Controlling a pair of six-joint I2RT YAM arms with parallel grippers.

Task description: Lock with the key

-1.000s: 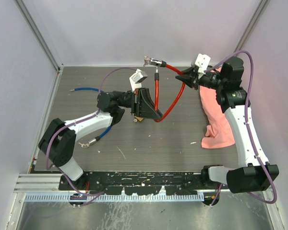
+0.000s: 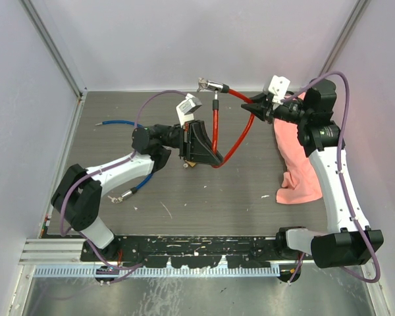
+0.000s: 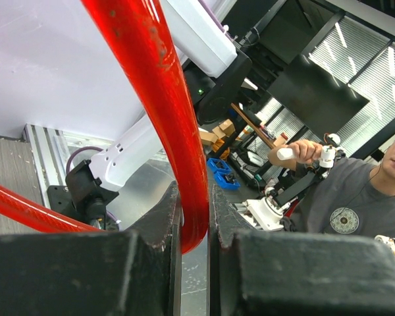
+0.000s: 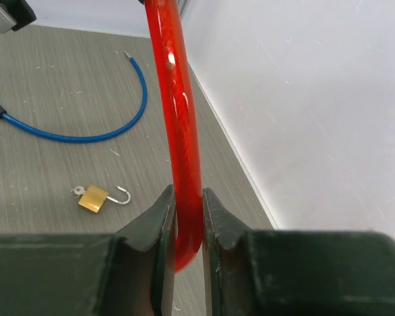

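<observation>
A red cable lock (image 2: 234,148) is bent into a loop between my two grippers. Its silver lock head (image 2: 212,86) lies sideways at the top of the loop, with small silver pieces, likely the key (image 2: 202,84), at its left end. The cable's pin end (image 2: 215,96) points up against the head; how deep it sits cannot be told. My left gripper is shut on the cable's lower bend. At the upper right of the loop, the cable runs between the fingers of my right gripper; whether they press on it is unclear.
A blue cable lock (image 4: 85,139) lies on the grey table, partly under the left arm. Close to it sits a brass padlock (image 4: 93,199) with its shackle open. A pink cloth (image 2: 299,168) covers the right side. The table's front middle is mostly clear.
My right gripper and arm have shifted very slightly to the right. The left arm and the red loop look almost the same as before.
</observation>
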